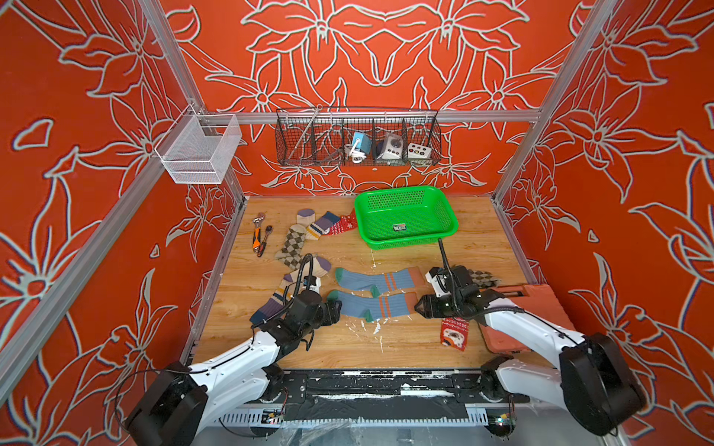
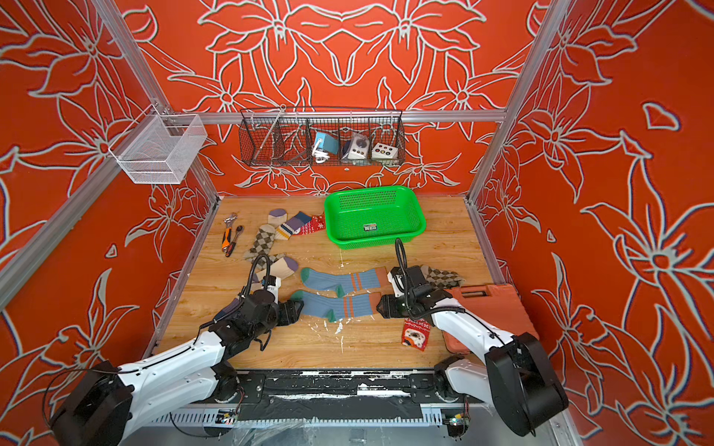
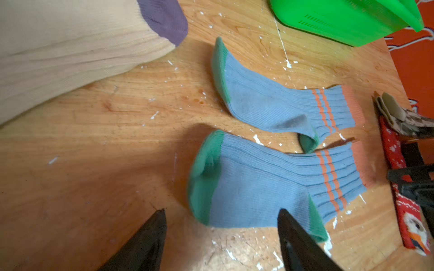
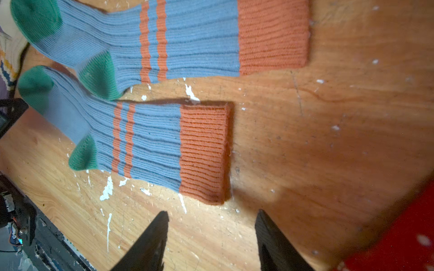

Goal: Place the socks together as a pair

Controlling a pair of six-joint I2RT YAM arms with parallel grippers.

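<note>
Two blue socks with orange cuffs and stripes and green heels and toes lie roughly parallel in the table's centre: the rear sock (image 1: 383, 281) and the front sock (image 1: 379, 304). Beside the front sock's toe end, my left gripper is open above the table, nothing between its fingers. My right gripper stands open just beyond that sock's cuff end, with bare wood between its fingertips.
A green basket (image 1: 405, 238) stands at the back right. Other socks (image 1: 290, 245) and tools (image 1: 261, 238) lie to the left. An orange case (image 1: 520, 327) and a red patterned sock (image 1: 453, 336) are at the right. The front centre is clear.
</note>
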